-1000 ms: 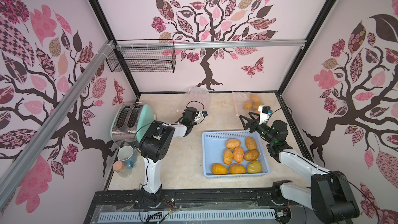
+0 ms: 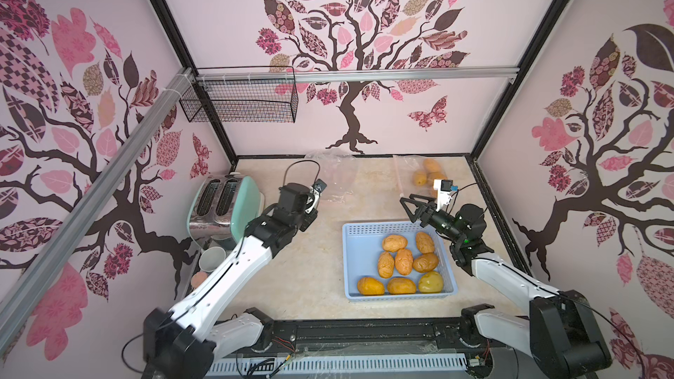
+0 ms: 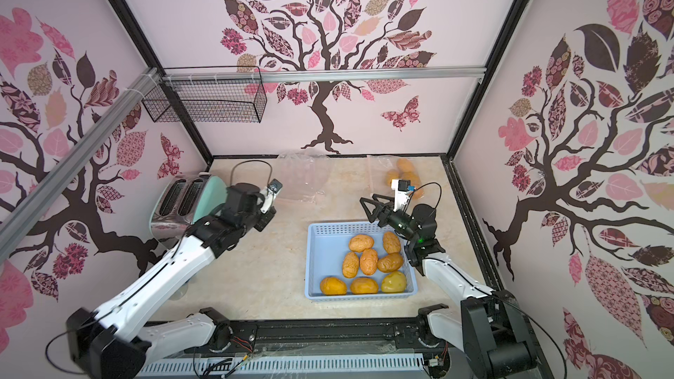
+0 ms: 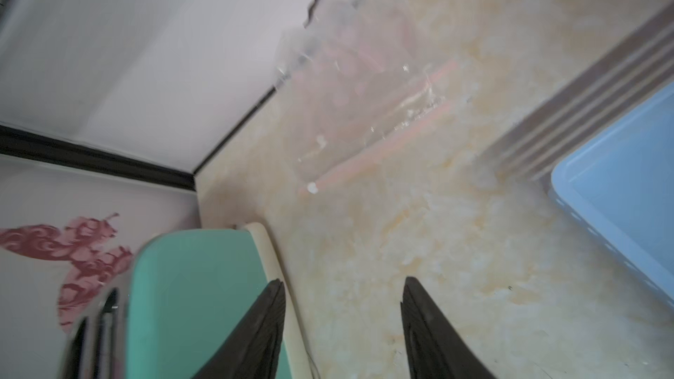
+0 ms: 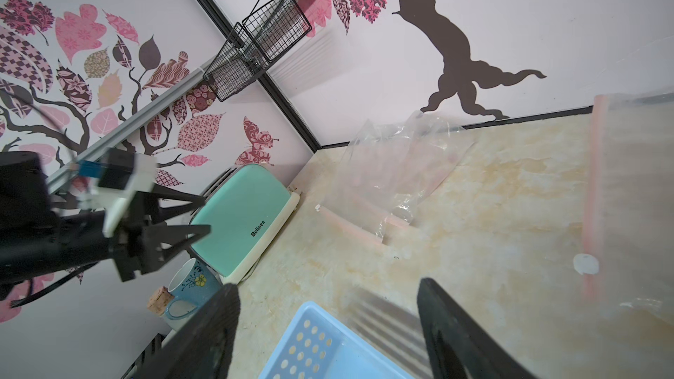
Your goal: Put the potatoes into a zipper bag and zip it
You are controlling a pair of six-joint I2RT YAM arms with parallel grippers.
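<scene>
Several potatoes (image 2: 394, 242) lie in a blue tray (image 2: 361, 231) at front right. A clear zipper bag (image 4: 358, 98) lies flat and crumpled at the back middle. Another bag (image 5: 632, 196) at back right holds potatoes (image 2: 431, 165). My left gripper is raised over the table beside the toaster, above and in front of the middle bag, fingers apart with nothing visible between them. My right gripper hangs open and empty over the back edge of the tray, in front of the filled bag.
A mint toaster (image 2: 245, 207) stands at left with a mug and a cork-lidded jar (image 2: 212, 258) in front of it. A wire basket (image 2: 238, 98) hangs on the rail. The table between toaster and tray is clear.
My left arm has lifted and drawn back to the left, away from the middle bag. My right gripper has shifted slightly left.
</scene>
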